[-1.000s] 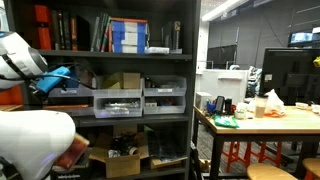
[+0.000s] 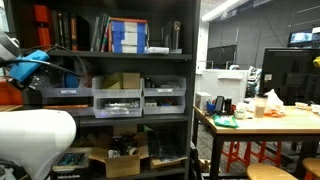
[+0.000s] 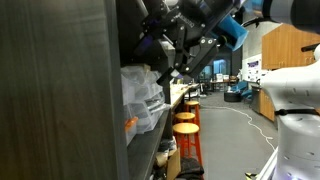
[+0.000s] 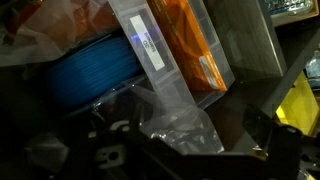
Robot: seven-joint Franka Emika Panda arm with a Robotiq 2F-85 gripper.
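My gripper stands open in the wrist view, its dark fingers apart at the lower edge and nothing held. A crumpled clear plastic bag (image 4: 180,128) shows between and beyond them; whether they touch it cannot be told. To its upper left is a blue roll-like item (image 4: 92,72) among clear wrapping. An orange item (image 4: 197,42) lies in a clear bin with a white label (image 4: 145,40). In exterior view 1 the blue-wrapped wrist (image 2: 35,61) is in front of the shelf's left side; the fingertips are hard to make out there.
The dark shelf holds books (image 2: 130,37), clear drawers (image 2: 117,107) and a cardboard box of loose items (image 2: 122,158) at the bottom. A wooden table (image 2: 265,121) with clutter stands to the right. Stools (image 3: 187,128) and open floor (image 3: 225,125) show in exterior view 2.
The blue-wrapped wrist has moved up and left. A tilted reddish-brown block, seen one second ago above the white base near the lower shelf, is gone from that spot.
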